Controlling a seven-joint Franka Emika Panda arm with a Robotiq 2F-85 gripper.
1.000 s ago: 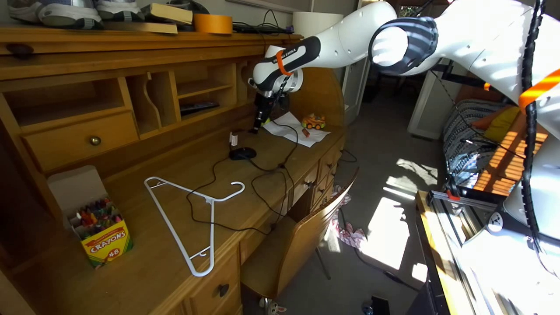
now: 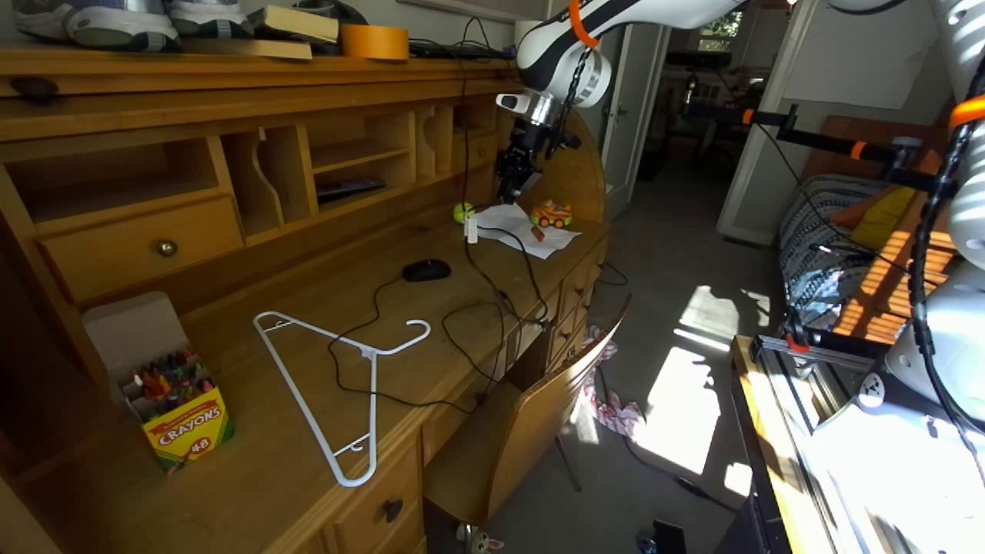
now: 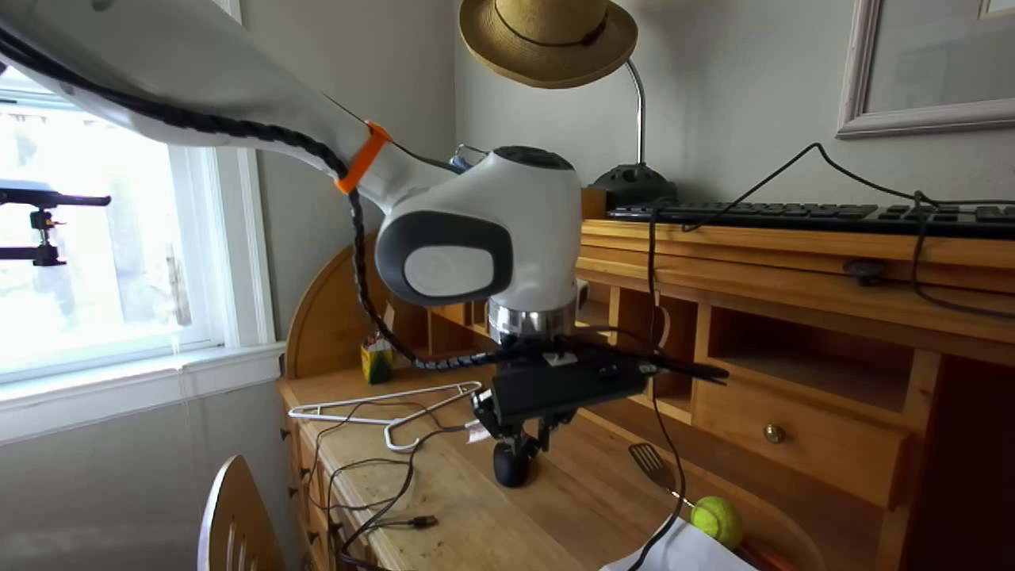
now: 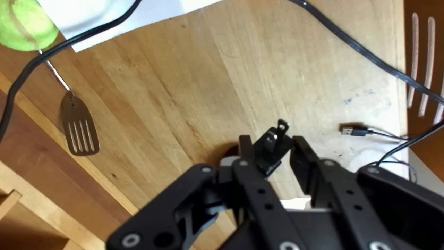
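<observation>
My gripper is shut on a small black plug [image 4: 272,146], with a metal prong visible between the fingers. In exterior view 1, the gripper [image 2: 508,195] hangs above the desk's far end, near the white paper [image 2: 526,231]. A white tag [image 2: 472,229] hangs nearby beside a black cord. From exterior view 2, the gripper [image 3: 528,439] appears above the desktop, with a dark rounded mouse [image 3: 511,465] below it. The plug itself cannot be made out clearly in the exterior views.
A slotted spatula [image 4: 81,125] and tennis ball [image 4: 25,25] lie on the desk, along with a USB cable end [image 4: 353,131]. A white hanger [image 2: 369,351], crayon box [image 2: 185,415] and toy vehicle [image 2: 551,214] also rest there. Loose cables cross the desktop.
My gripper has moved toward the desk's far end and somewhat higher. The white tag has moved with it, away from beside the mouse. The mouse and hanger have stayed put.
</observation>
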